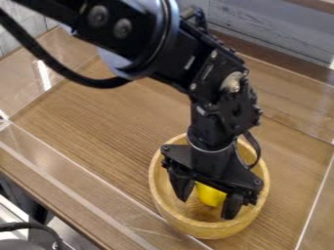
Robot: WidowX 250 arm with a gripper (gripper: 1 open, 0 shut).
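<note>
My black gripper (208,195) reaches down into a tan round bowl (196,223) at the lower centre, its fingers open around a yellow object (210,191). The object sits in the bowl, partly hidden by the gripper. I cannot tell whether the fingers touch it.
The bowl stands on a wooden table (98,132) with clear room to the left. A white ribbed wall (280,34) runs along the back. A dark cable lies past the table's edge at the lower left.
</note>
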